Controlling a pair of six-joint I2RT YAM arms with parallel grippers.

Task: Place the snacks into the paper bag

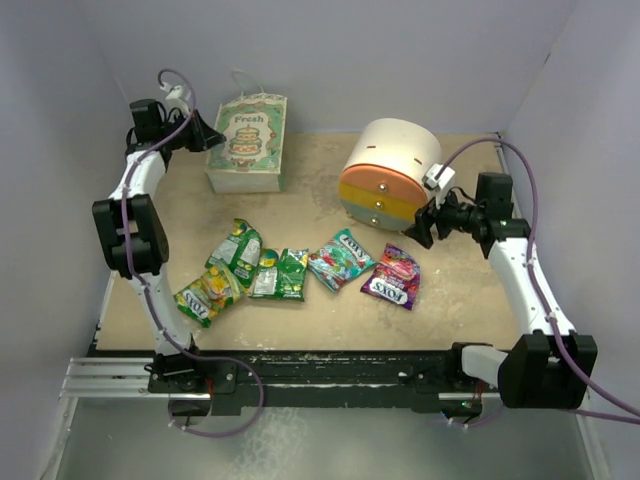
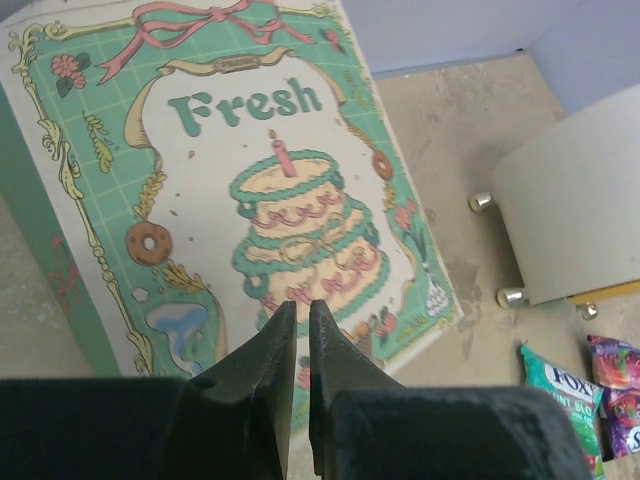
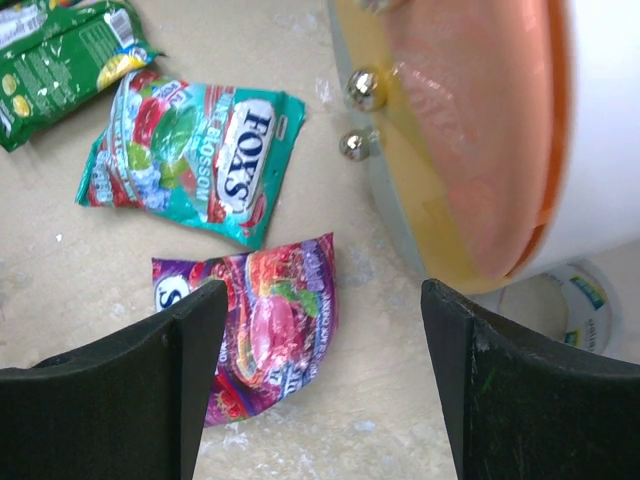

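Observation:
The paper bag (image 1: 248,138), green-bordered with "Fresh" and a cake on its face, is at the back left, its printed face turned up and its handles at the back. Close against its left side is my left gripper (image 1: 213,143); in the left wrist view its fingertips (image 2: 286,318) have a narrow gap with nothing between them, over the printed face. Green snack packs (image 1: 237,250) and a yellow-green one (image 1: 208,294) lie front left. A teal pack (image 1: 340,260) and a purple pack (image 1: 393,276) lie further right. My right gripper is open and empty, above the purple pack's side.
A white rounded cabinet (image 1: 405,150) with an orange and yellow drawer front stands right of centre, close to my right gripper. A roll of tape (image 3: 585,308) shows beyond it in the right wrist view. Bare table lies between the bag and the packs.

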